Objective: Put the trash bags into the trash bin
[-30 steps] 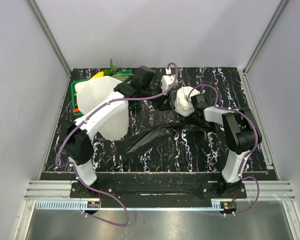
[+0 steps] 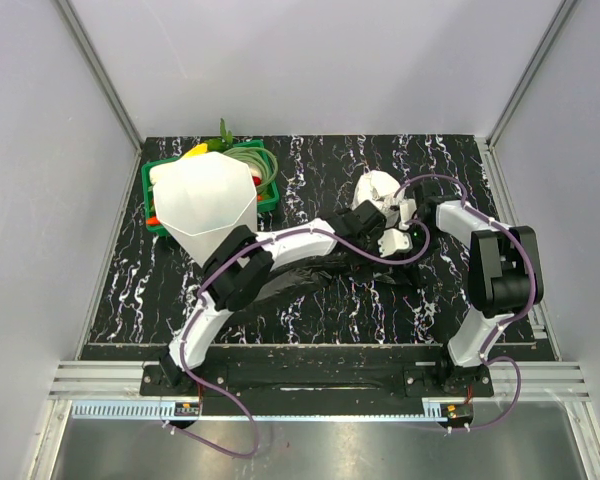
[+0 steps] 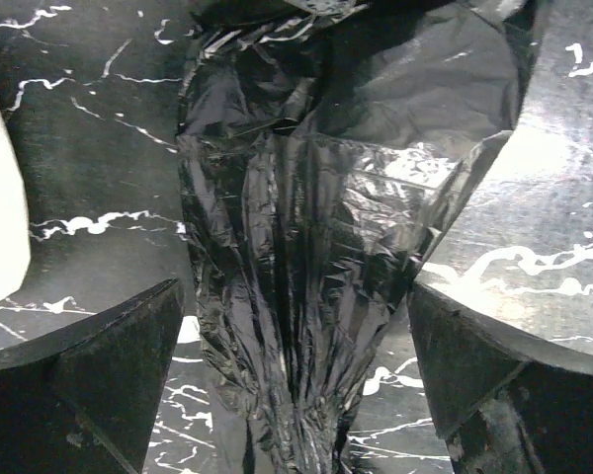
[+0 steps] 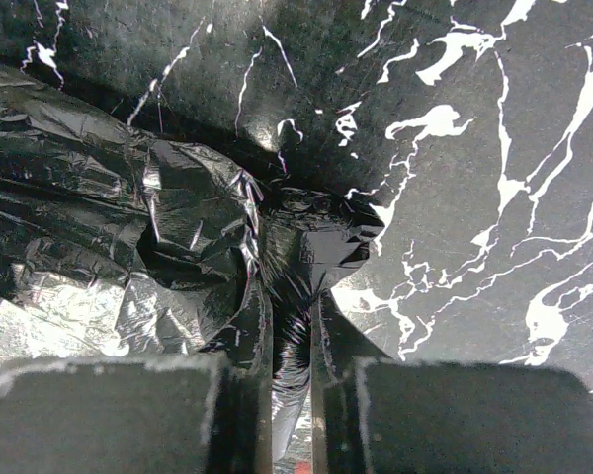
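Observation:
A crumpled black trash bag (image 2: 290,285) lies across the middle of the marble table; in the left wrist view it (image 3: 306,257) runs beneath my open left gripper, nothing visibly held between the fingers. From above, that gripper (image 2: 380,250) is over the bag, right of centre. My right gripper is shut on a bunched part of the black bag (image 4: 168,217), near the table's right side. A white bin-like container (image 2: 205,200) stands at the left; whether it is the trash bin is unclear from its shape alone.
A green basket (image 2: 267,198) of vegetables sits behind the white container. A white crumpled object (image 2: 373,187) lies at the back right, behind the grippers. The back middle and front edge of the table show bare marble.
My left arm has swung forward and down from the back middle to over the bag. The right gripper has shifted rightward with the bag's end.

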